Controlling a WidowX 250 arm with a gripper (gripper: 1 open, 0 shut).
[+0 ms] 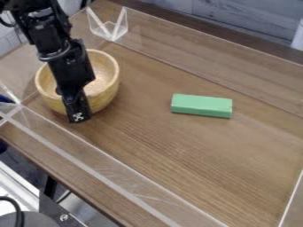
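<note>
A round tan bowl (pixel 104 82) sits at the left of the wooden table. My black gripper (pixel 77 115) reaches down from the top left over the bowl's left and front part, its tip low at the bowl's front rim. Whether anything is between its fingers is hard to tell; the fingers look narrow.
A green block (pixel 201 105) lies on the table (pixel 201 168) to the right of the bowl. The middle and front of the table are clear. Clear plastic-like pieces stand along the left and top edges.
</note>
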